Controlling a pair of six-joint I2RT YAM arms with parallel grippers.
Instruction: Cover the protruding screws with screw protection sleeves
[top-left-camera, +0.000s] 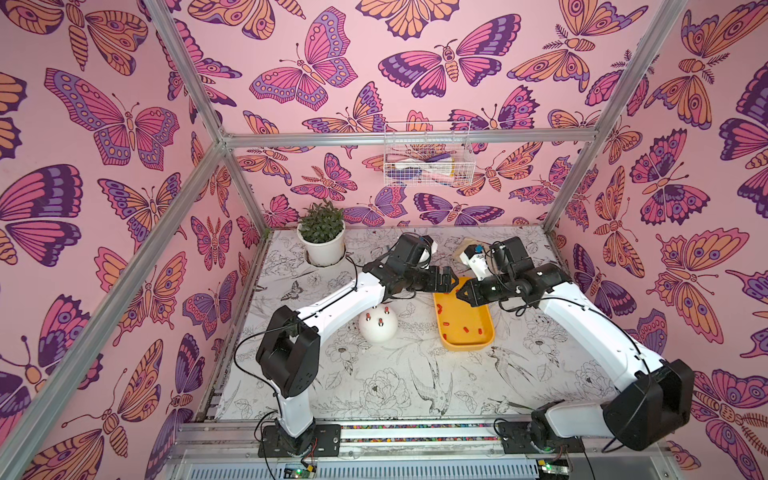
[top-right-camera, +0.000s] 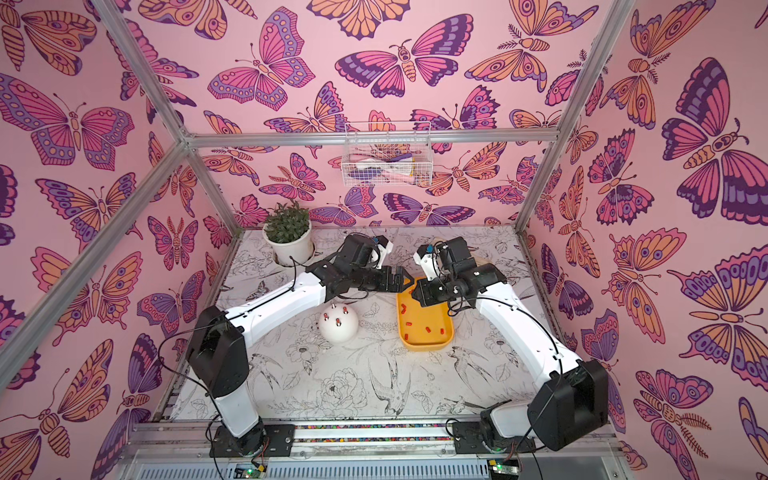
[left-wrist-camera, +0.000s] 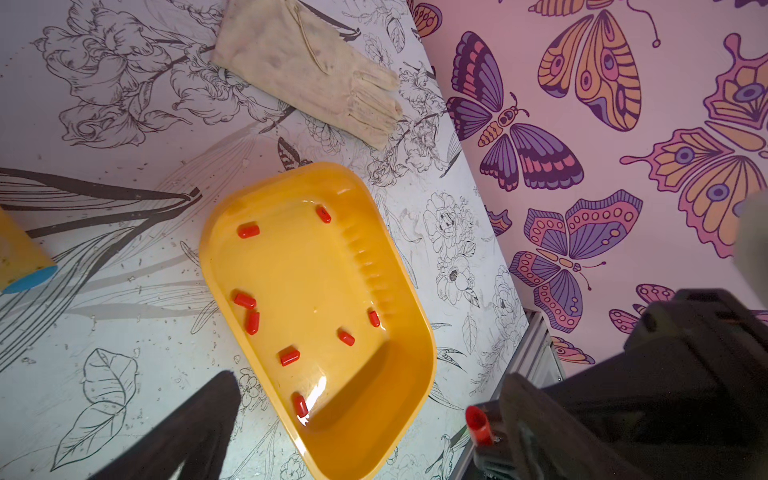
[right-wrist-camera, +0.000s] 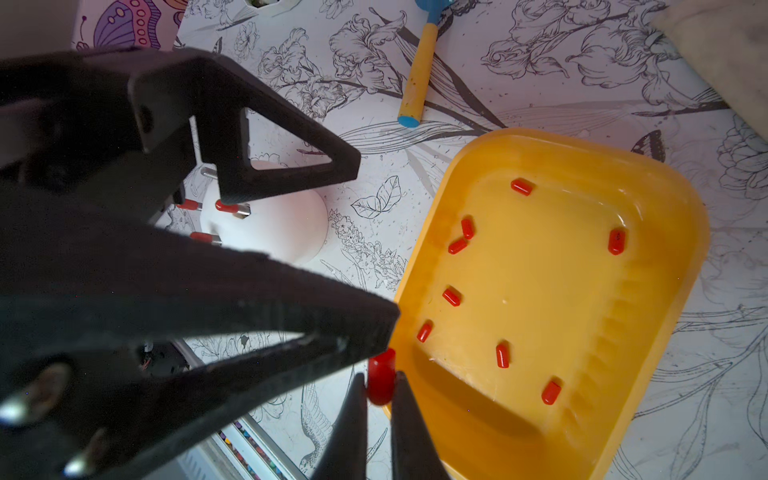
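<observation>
My right gripper is shut on a small red sleeve (right-wrist-camera: 381, 372), which sticks out beyond its fingertips. The same sleeve (left-wrist-camera: 478, 424) shows at the right finger of my left gripper, whose fingers stand wide open and empty. Both grippers meet above the yellow tray (top-left-camera: 468, 345); in the right wrist view, the left gripper's lower finger comes close to the sleeve, and contact cannot be told. Several loose red sleeves (right-wrist-camera: 502, 355) lie in the tray. Left of it rests a white ball (top-left-camera: 377, 326) with protruding screws (right-wrist-camera: 242, 210), several bearing red tips.
A tool with a yellow handle (right-wrist-camera: 420, 76) lies behind the tray, and a beige glove (left-wrist-camera: 308, 68) lies at the back. At the back left stands a potted plant (top-left-camera: 322, 240). The table's front middle (top-left-camera: 400, 384) is clear.
</observation>
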